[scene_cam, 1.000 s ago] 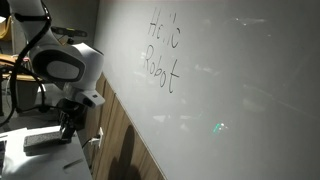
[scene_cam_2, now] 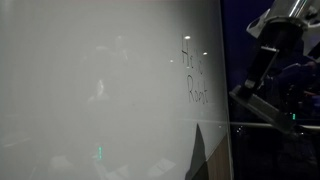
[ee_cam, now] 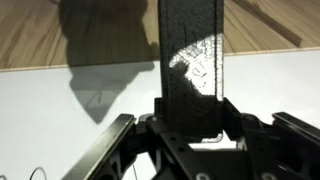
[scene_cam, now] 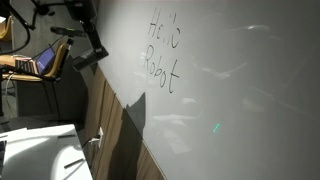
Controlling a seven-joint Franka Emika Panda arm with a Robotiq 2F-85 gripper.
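A dark, block-shaped eraser (ee_cam: 192, 70) is held between the fingers of my gripper, which is shut on it. A bright patch of light falls on its face in the wrist view. In exterior view 2 the eraser (scene_cam_2: 263, 109) hangs tilted below the gripper, to the right of the whiteboard (scene_cam_2: 100, 70). Exterior view 1 has the arm dark at the upper left, with the eraser (scene_cam: 90, 58) apart from the board. Handwriting reading "Hello Robot" (scene_cam: 162, 50) stands in black on the whiteboard (scene_cam: 240, 90).
Below lies a white table (scene_cam: 35, 160) with thin, marker-like items on it. Wood panelling (scene_cam: 125, 135) runs under the board's edge. A chair (scene_cam: 45, 72) with a laptop (scene_cam: 45, 60) stands behind the arm. Shadows of the arm fall on the table and wall.
My gripper has risen from low over the table, lifting the eraser clear and carrying it up beside the whiteboard. The writing looks the same.
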